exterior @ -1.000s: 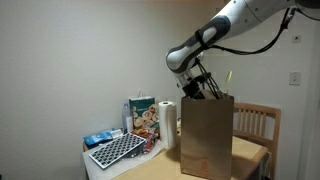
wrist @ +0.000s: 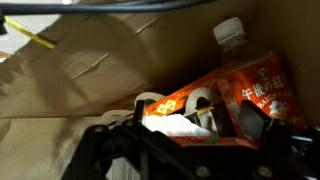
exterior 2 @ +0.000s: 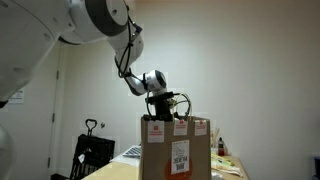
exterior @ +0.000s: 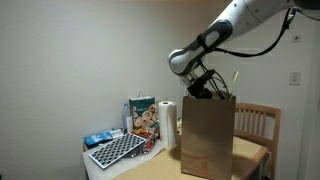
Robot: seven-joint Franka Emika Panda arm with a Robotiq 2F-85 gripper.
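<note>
A tall brown paper bag stands upright on the table, and my gripper reaches down into its open top. Inside the bag, the wrist view shows a clear bottle with a red label to the right. An orange-and-red package and a white item lie below the fingers, partly hidden by them. The fingers stand apart, with no object clearly held between them. From outside, the fingertips are hidden by the bag; exterior view 2 shows the bag's printed side.
Left of the bag are a dark perforated tray, a paper towel roll, a patterned gift bag and a bottle. A wooden chair stands behind. The bag walls close in around my gripper.
The arm's wrist above the bag has shifted and turned slightly. The bag and the things on the table look unmoved.
</note>
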